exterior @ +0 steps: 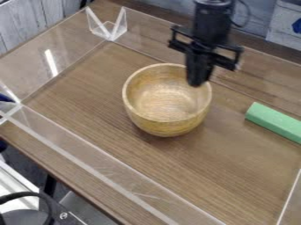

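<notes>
My gripper (194, 66) hangs at the upper middle, over the far rim of a large tan bowl (165, 114); it is shut, and I see nothing held in it, though its tips are small and blurred. A green block (274, 121) lies on the wooden table (106, 167) to the right of the bowl, apart from it.
A small clear angular object (107, 25) stands at the back left. The table's left edge and dark cables (35, 211) are at the lower left. The front and left of the table are clear.
</notes>
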